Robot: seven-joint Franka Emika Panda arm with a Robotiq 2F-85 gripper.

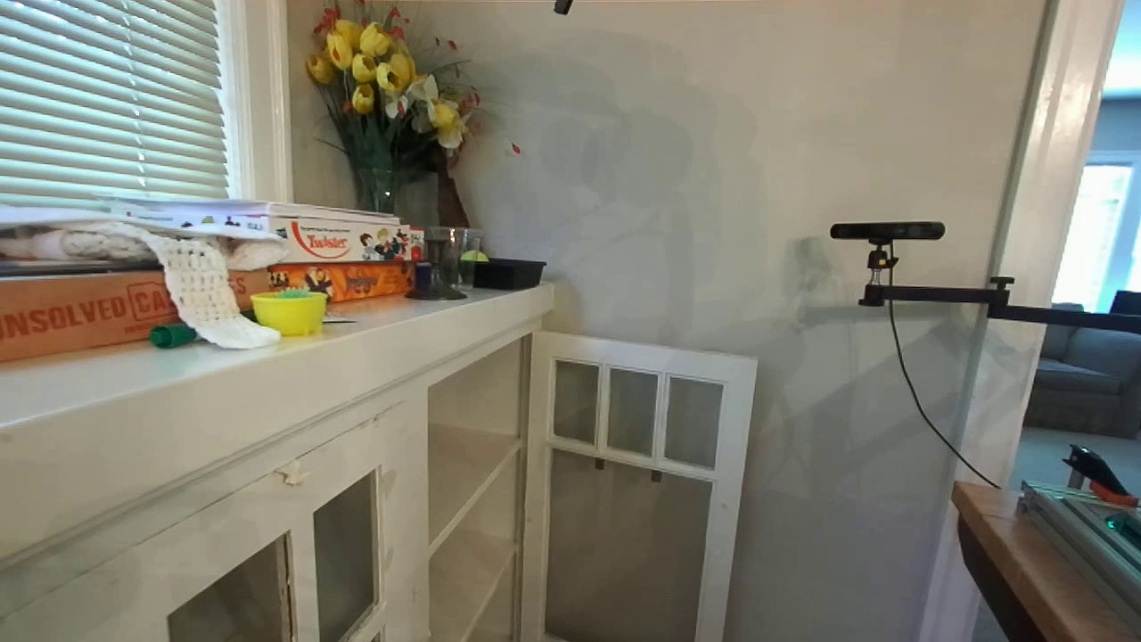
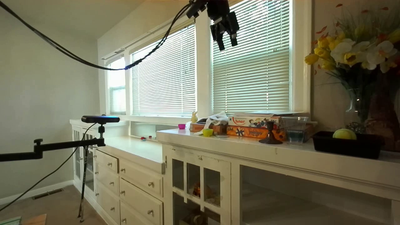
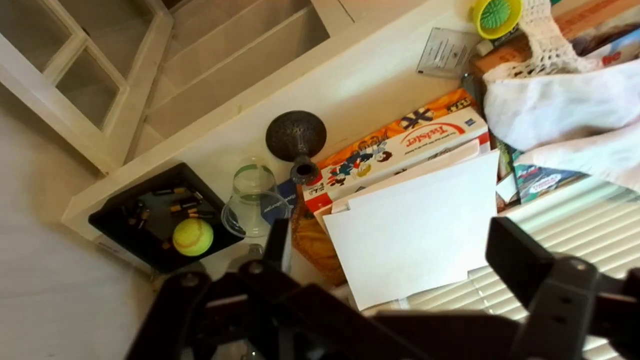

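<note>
My gripper (image 2: 227,48) hangs high in front of the window blinds in exterior view 2, well above the counter, open with nothing between its fingers. In the wrist view its two dark fingers stand wide apart over white sheets (image 3: 414,228) lying on the game boxes. A black tray (image 3: 159,225) at the counter's end holds a yellow-green ball (image 3: 192,236) and several batteries. Beside the tray are clear plastic cups (image 3: 255,213), then a dark candlestick (image 3: 297,135). A yellow cup (image 3: 496,17) with a green spiky thing inside sits farther along the counter.
A flower vase (image 1: 376,182) stands in the back corner. The Twister box (image 1: 332,237) lies on an orange box, with a white crocheted cloth (image 1: 203,283) nearby. One glass-paned cabinet door (image 1: 636,481) is swung out below the counter. A pink cup (image 2: 182,126) sits farther left.
</note>
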